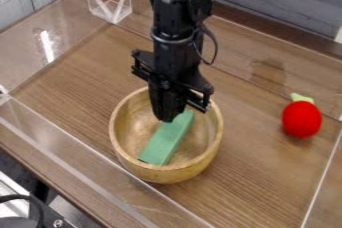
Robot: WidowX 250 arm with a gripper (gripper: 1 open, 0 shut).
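A wooden bowl [131,147] sits on the table in the lower middle, with a flat green bar [166,141] lying in it. My black gripper [168,106] is over the bowl's back part, pointing down just above the green bar's upper end. Its fingers are dark and overlapping, so whether anything is between them is unclear.
A red tomato-like object [302,119] with a pale green top lies at the right. A clear wire-like or plastic piece [114,4] is at the back left. The wooden table [67,82] is clear at left and lower right.
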